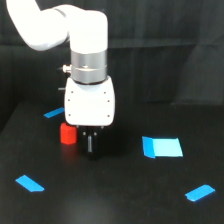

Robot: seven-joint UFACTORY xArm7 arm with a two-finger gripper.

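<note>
A small red block (68, 133) stands on the dark table at the left, in the camera view. Just right of it, my gripper (87, 143) points down from the white arm, its dark fingers low over the table. Against the black surface the fingers blend in, so their spacing is unclear. The red block appears beside the fingers rather than between them. Whether they touch it cannot be told. A flat light-blue patch with a darker blue edge lies farther right, away from the gripper.
Blue tape strips mark the table: one at the front left (30, 183), another strip at the front right (200, 192), and a strip at the back left (54, 112). The front middle of the table is bare. A dark curtain hangs behind.
</note>
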